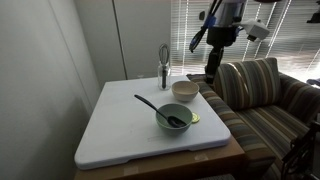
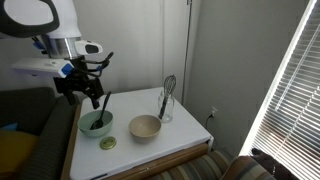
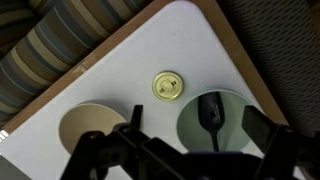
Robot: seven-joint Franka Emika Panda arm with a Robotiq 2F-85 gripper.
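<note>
My gripper is open, its two fingers wide apart in the wrist view with nothing held between them. It hangs in the air above the table's edge, clear of everything on the top. A pale green bowl (image 1: 166, 110) stands on the white table with a black spoon (image 3: 211, 112) leaning in it. Beside it is a beige bowl (image 2: 144, 128). A small round gold lid-like disc (image 3: 168, 85) lies flat near the table's edge, between the two bowls in the wrist view.
A clear container (image 2: 165, 105) holding a whisk (image 2: 169, 85) stands further back on the white table (image 1: 120, 120). Much of the tabletop is bare in exterior view 1. A striped sofa (image 1: 250, 85) borders the table.
</note>
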